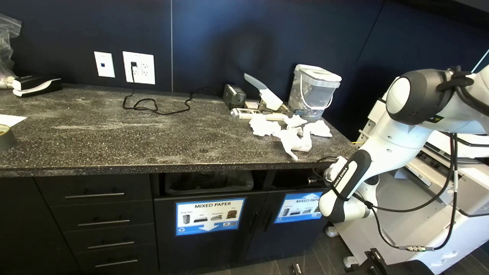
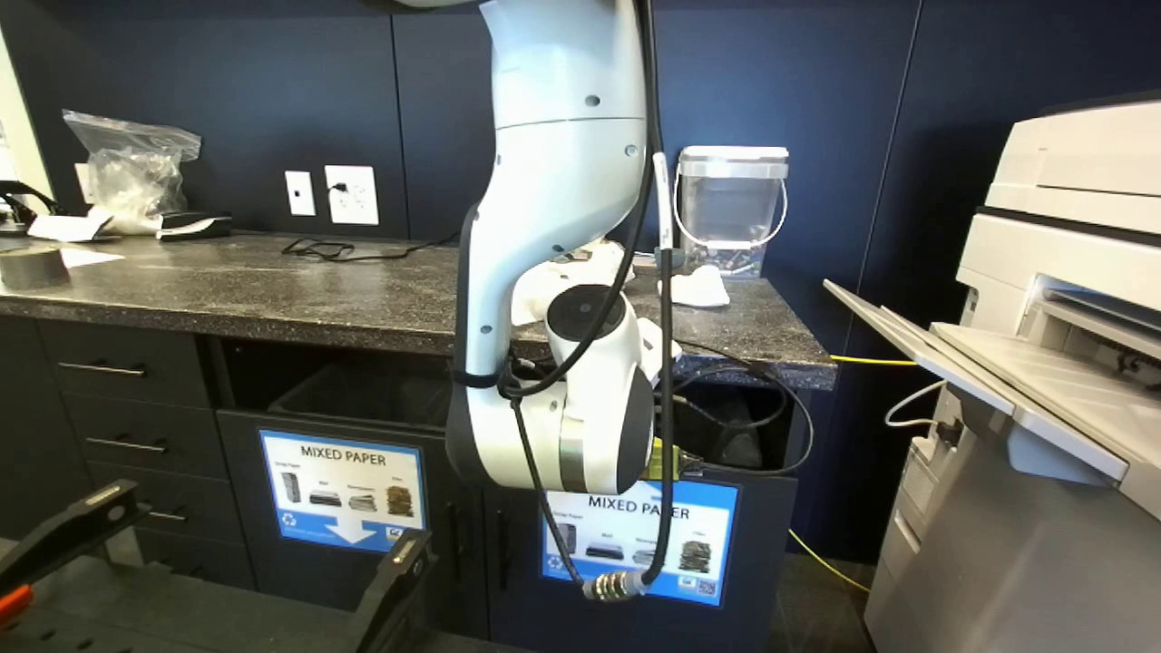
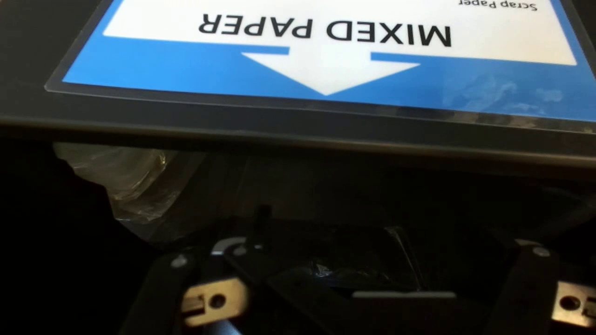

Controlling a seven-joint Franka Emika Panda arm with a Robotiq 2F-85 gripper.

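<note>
In the wrist view my gripper stands open, its fingers wide apart at the bottom, with nothing visible between them. It reaches into the dark bin opening beside a cabinet front that bears a blue and white MIXED PAPER sign (image 3: 329, 56). Clear plastic liner (image 3: 134, 178) shows inside the opening. From outside, the arm's wrist (image 1: 348, 197) is at the right-hand bin opening, just below the counter edge; the fingers are hidden in both exterior views. Several crumpled white papers (image 1: 293, 139) lie on the counter's right part, apart from the gripper.
A clear lidded bucket (image 1: 314, 91) and a paper punch or stapler-like tool (image 1: 268, 98) stand behind the papers. The left bin opening (image 1: 208, 181) is unobstructed. A printer (image 2: 1045, 326) stands to the right. The middle of the counter (image 1: 151, 133) is mostly clear.
</note>
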